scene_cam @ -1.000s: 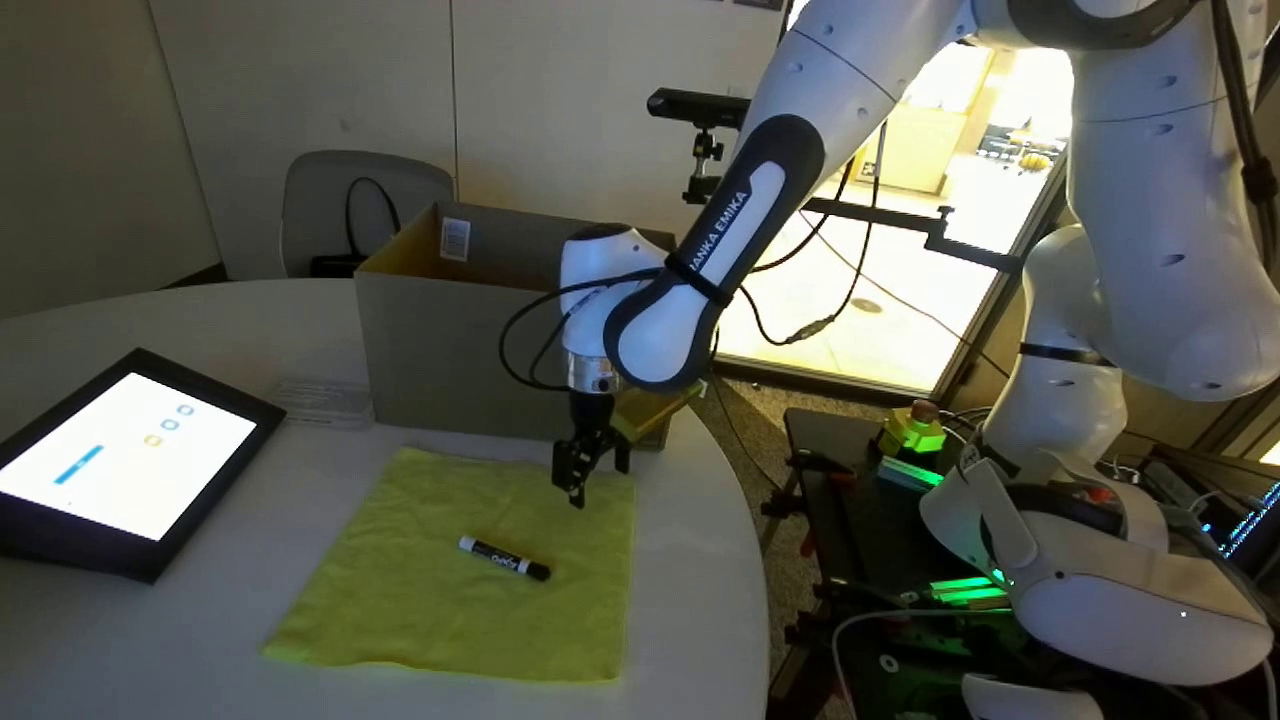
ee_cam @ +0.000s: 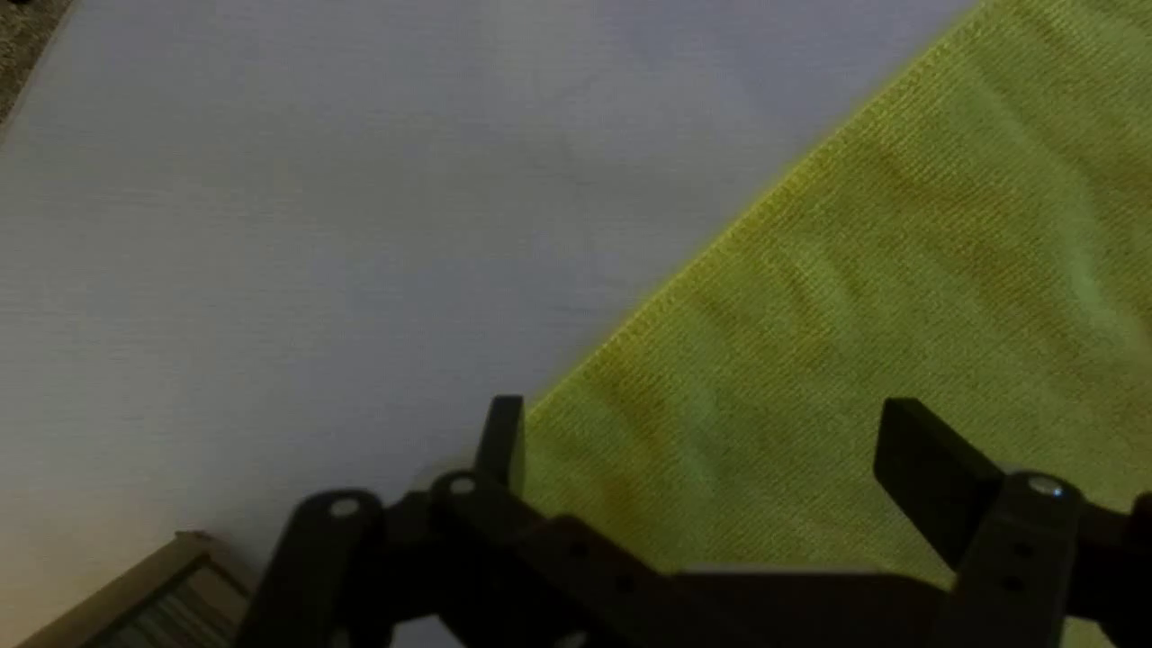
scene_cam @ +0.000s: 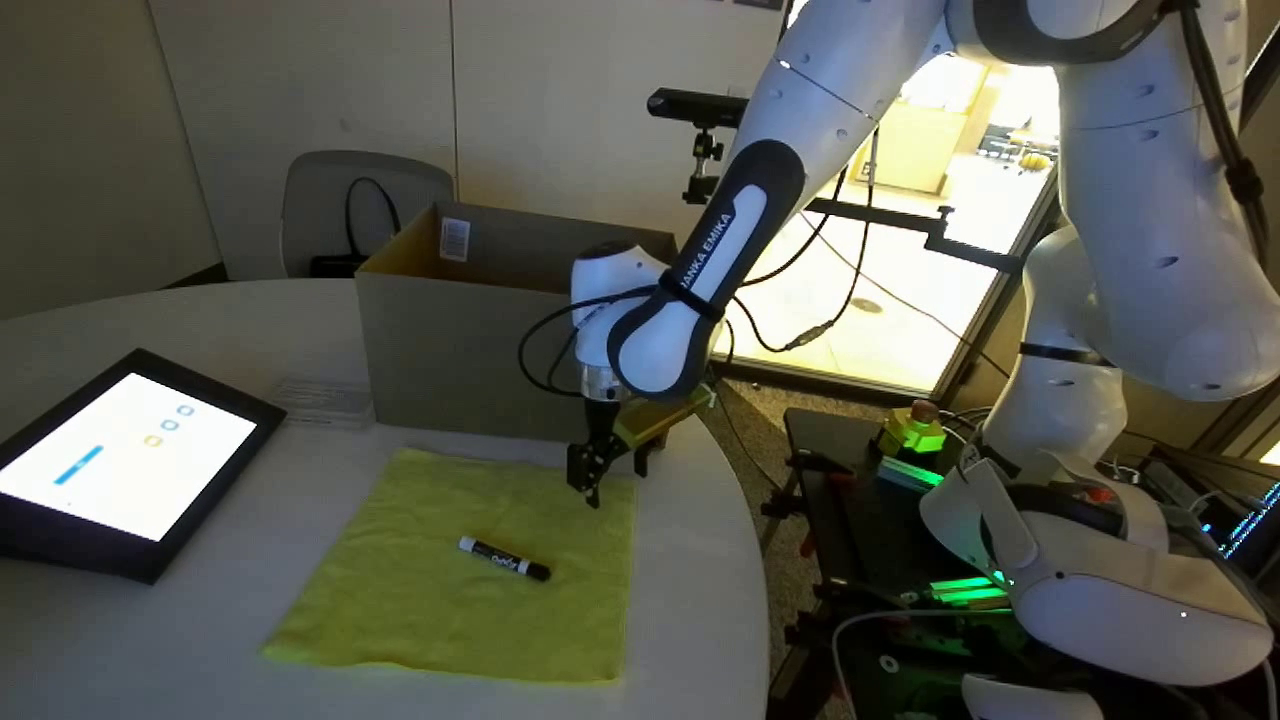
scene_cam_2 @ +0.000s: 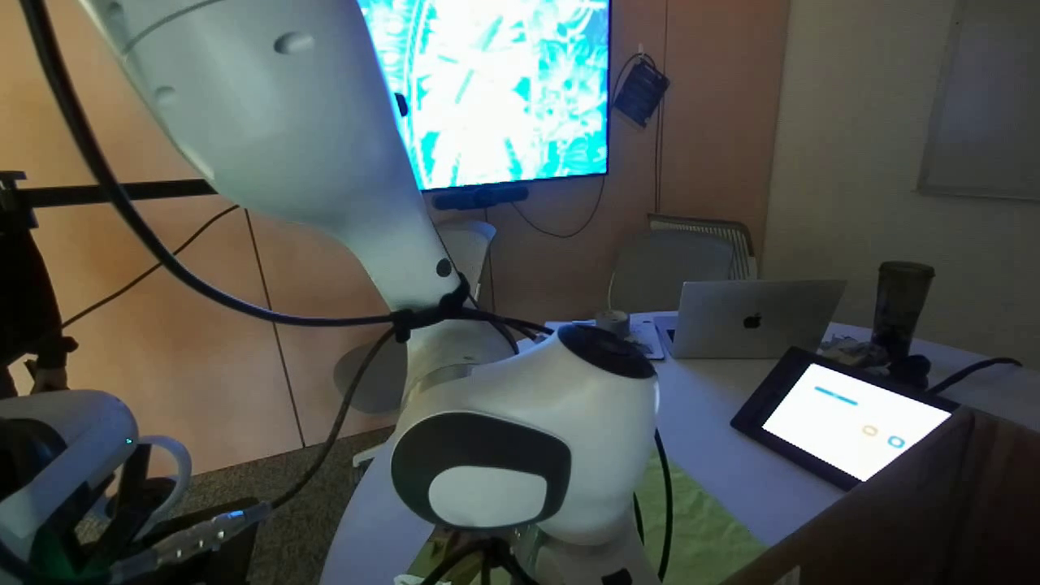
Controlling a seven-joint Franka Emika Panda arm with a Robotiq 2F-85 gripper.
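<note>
A black marker with a white end (scene_cam: 505, 559) lies across the yellow-green cloth (scene_cam: 456, 624), which is spread on the white table. Over the cloth's back right corner hangs my gripper (scene_cam: 618, 478), behind and to the right of the marker. In the wrist view the gripper is open, its two fingers wide apart. Between and beyond them show only the cloth (ee_cam: 864, 324) and its edge against the bare table (ee_cam: 324, 216). The marker is outside the wrist view, and the arm hides it in exterior view 2.
A large open cardboard box (scene_cam: 468, 348) stands behind the cloth, close to the gripper. To the left is a tablet on a stand (scene_cam: 132, 456). A laptop (scene_cam_2: 756, 320) and a dark tumbler (scene_cam_2: 899, 307) occupy another part of the table. Bare table borders the cloth's front.
My gripper has shifted slightly right in exterior view 1 and its wrist has turned, so the fingers look farther apart there. The marker, cloth and box have stayed put.
</note>
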